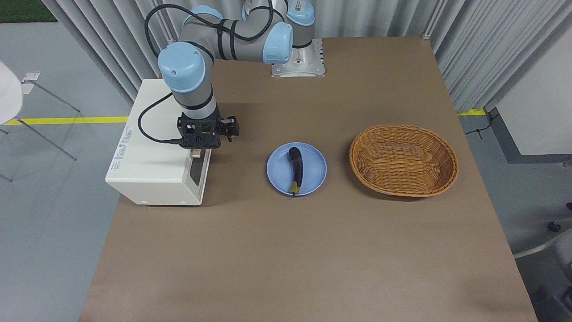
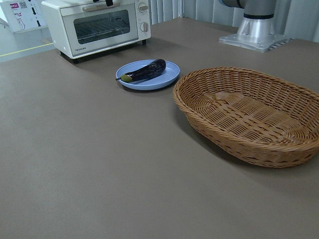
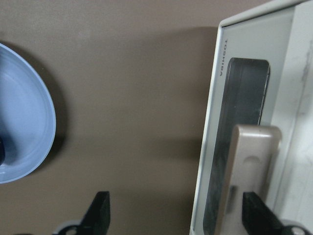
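My gripper hangs over the door side of a white Toshiba toaster oven [image 1: 148, 166], its two dark fingers spread apart and open. In the wrist view one finger is over the tabletop and the other over the oven's handle [image 3: 247, 181]; I cannot tell whether it touches. The oven door appears closed. A dark eggplant [image 1: 296, 166] lies on a blue plate [image 1: 277, 171], to the right of the oven in the front view.
A wicker basket [image 1: 402, 161] stands right of the plate on the brown table [image 1: 321, 252]. The front of the table is clear. The arm's base [image 1: 300, 67] is at the back.
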